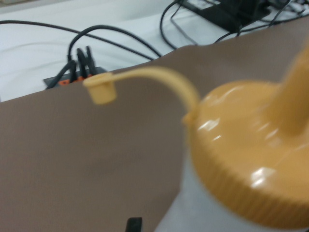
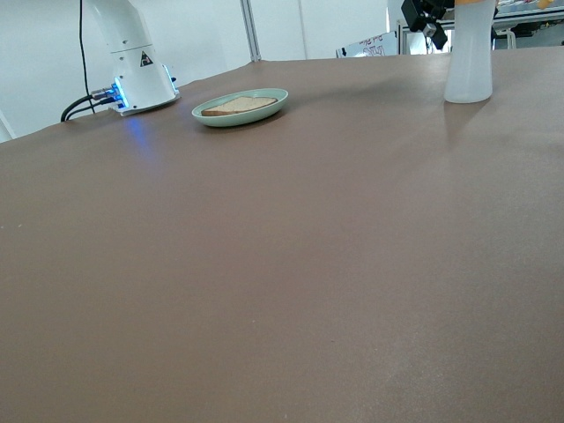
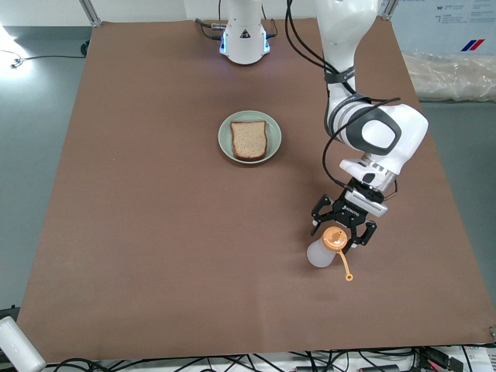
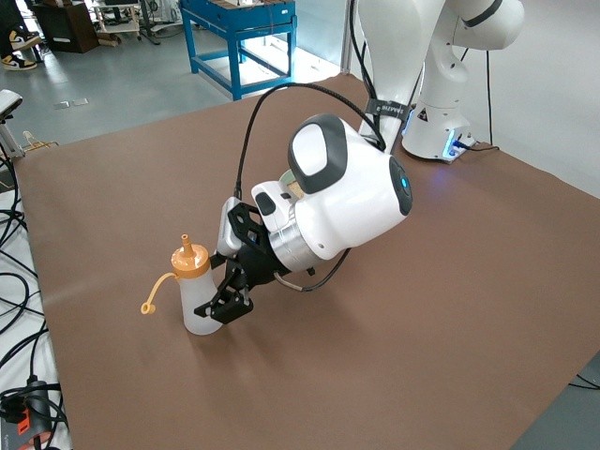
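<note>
A translucent squeeze bottle (image 3: 321, 253) (image 2: 469, 62) (image 4: 197, 298) with an orange lid and dangling cap (image 1: 251, 159) stands upright on the brown table. My black gripper (image 3: 329, 225) (image 4: 225, 279) is open, low at the bottle, its fingers beside and slightly behind it, not visibly closed on it. In the wrist view the lid fills the right side, with a dark fingertip at the bottom edge. A slice of bread (image 3: 249, 139) (image 2: 236, 105) lies on a pale green plate (image 3: 225, 142), further back on the table and mostly hidden in the right view.
My white arm base (image 3: 244, 39) stands at the back edge. Cables and boxes lie beyond the front edge. The left and middle of the table (image 3: 147, 217) are clear.
</note>
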